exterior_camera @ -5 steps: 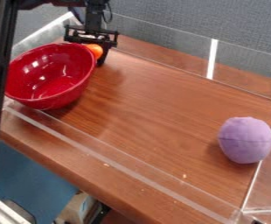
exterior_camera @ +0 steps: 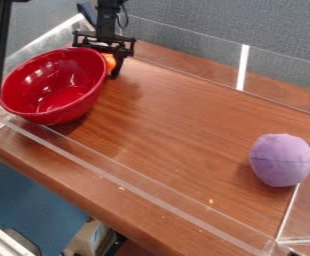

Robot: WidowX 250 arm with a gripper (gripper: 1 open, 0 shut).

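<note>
My black gripper [exterior_camera: 104,48] is at the back left of the wooden table [exterior_camera: 171,140], just behind a large red bowl [exterior_camera: 54,92]. An orange object [exterior_camera: 111,64] sits at the gripper's fingers, partly hidden by the bowl and gripper; whether the fingers hold it is unclear. A purple ball [exterior_camera: 281,160] rests at the right side of the table.
Grey walls rise behind the table, and clear edging runs along its front and right. The middle of the table is bare. A blue floor [exterior_camera: 38,195] shows at the lower left.
The gripper has shifted very slightly, and a little less of the orange object shows. The bowl has shifted slightly to the left, and the purple ball has stayed in place.
</note>
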